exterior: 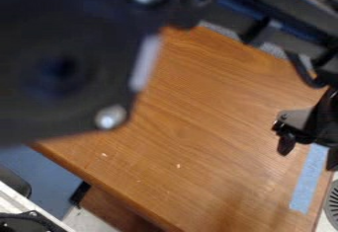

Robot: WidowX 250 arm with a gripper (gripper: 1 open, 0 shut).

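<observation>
My gripper (288,137) is at the right side of the camera view, low over the wooden table (185,127) near a strip of blue tape (309,177). Its dark fingers point down and appear apart, with nothing seen between them. Part of the gripper runs out of the frame to the right.
A large dark, blurred arm part (66,48) fills the upper left. The tabletop is bare apart from small specks. A grey floor shows beyond the table edges, and a white round vented object (331,201) sits at the lower right edge.
</observation>
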